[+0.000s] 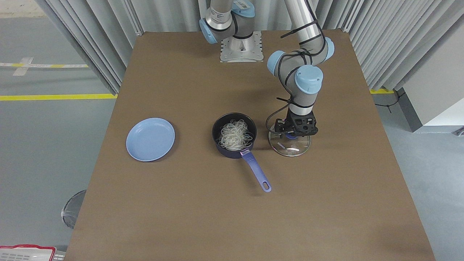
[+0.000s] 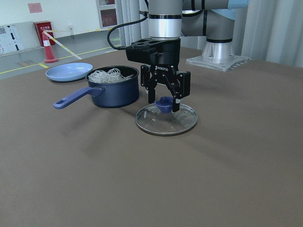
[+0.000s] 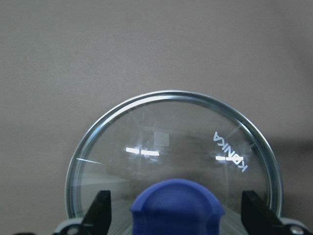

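Observation:
The glass lid point(image 1: 287, 149) lies flat on the table right of the dark blue pot point(image 2: 113, 96), which holds white noodles point(image 1: 235, 135). My gripper point(image 2: 163, 99) is low over the lid, its fingers standing apart on either side of the blue knob point(image 3: 176, 210). In the wrist view the fingertips flank the knob with a gap on both sides, so the gripper is open.
A blue plate point(image 1: 150, 139) sits left of the pot. The pot's handle point(image 1: 256, 171) points toward the front. The brown tabletop point(image 1: 248, 217) is clear in front and to the right.

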